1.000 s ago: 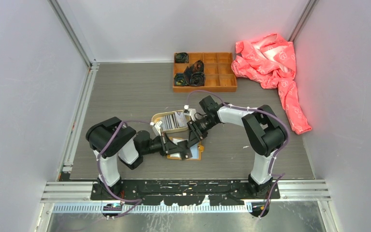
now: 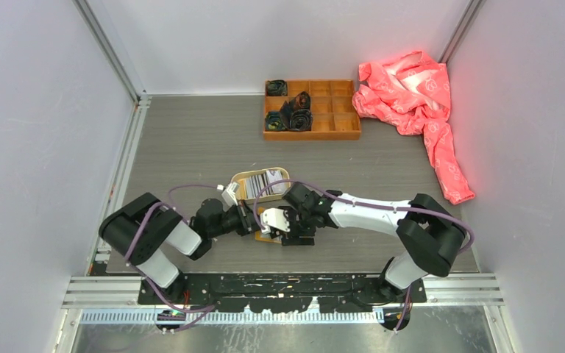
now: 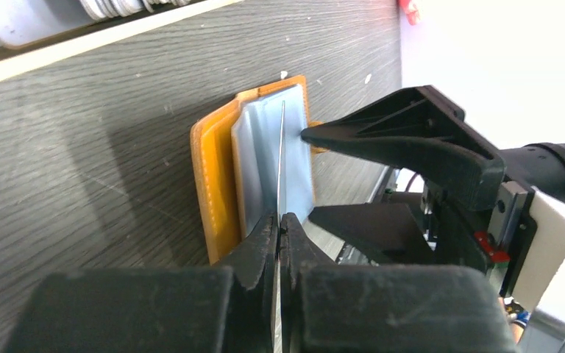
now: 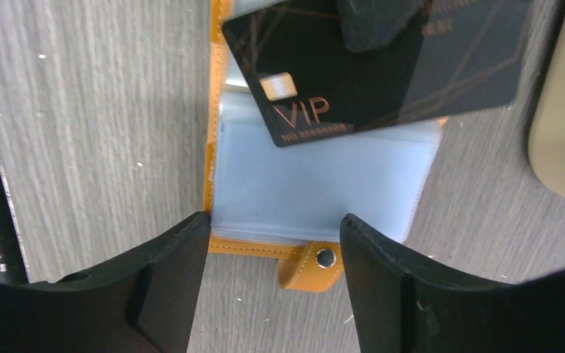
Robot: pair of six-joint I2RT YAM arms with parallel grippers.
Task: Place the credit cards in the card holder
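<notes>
An orange card holder (image 3: 217, 176) with pale blue sleeves (image 4: 316, 184) lies on the table. A black VIP card (image 4: 368, 81) hangs over its sleeves in the right wrist view. My left gripper is shut; the card appears edge-on as a thin upright line at its fingertips. My right gripper is part open at the holder's end, its fingers either side of a sleeve corner, low over the sleeve.
A tan box of cards (image 2: 261, 184) lies just behind the holder. An orange compartment tray (image 2: 338, 118) stands at the back, pink cloth (image 2: 404, 95) at the back right. The left rear table is clear.
My right arm has come down and toward the front, over the holder's right end. The left arm has shifted slightly, its shoulder end moving left.
</notes>
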